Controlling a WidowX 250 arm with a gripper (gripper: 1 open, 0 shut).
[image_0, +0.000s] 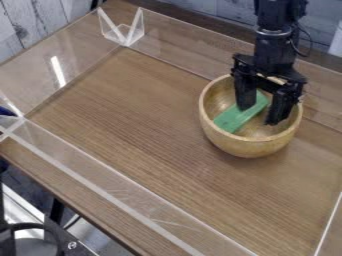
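Observation:
A round wooden bowl (247, 140) sits on the wooden table toward the right, with a green rectangular object (238, 118) lying inside it. My dark gripper (265, 95) is lowered over the bowl, its open fingers reaching down inside the rim, one beside the green object and one toward the right. Parts of the bowl's interior are hidden behind the fingers.
A small clear plastic V-shaped piece (122, 25) stands at the back left. The table (107, 130) is clear across the middle and front. A black item (30, 240) lies at the bottom left corner.

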